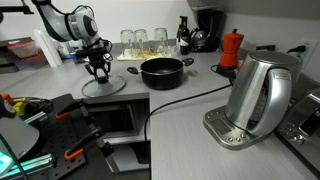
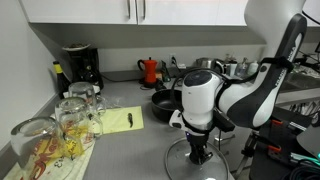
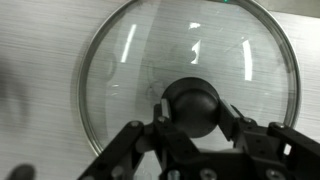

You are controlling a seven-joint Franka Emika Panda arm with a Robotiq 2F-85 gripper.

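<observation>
A round clear glass lid [image 3: 150,60] with a metal rim fills much of the wrist view. Its black knob [image 3: 191,104] sits between the fingers of my gripper, which is shut on it. In exterior view 1 the lid [image 1: 120,85] is flat near the counter's front edge, under my gripper [image 1: 99,76]. Exterior view 2 shows the lid [image 2: 178,158] low in the picture, the arm above it covering part of it. Whether the lid's rim touches the counter, I cannot tell.
An open black pot [image 1: 165,80] stands to the lid's right in exterior view 1. Upturned glasses [image 1: 145,40] and a dark bottle [image 1: 183,36] are behind it. A black cable [image 1: 180,101] crosses the counter towards the kettle [image 1: 262,90]. Clear counter lies in front.
</observation>
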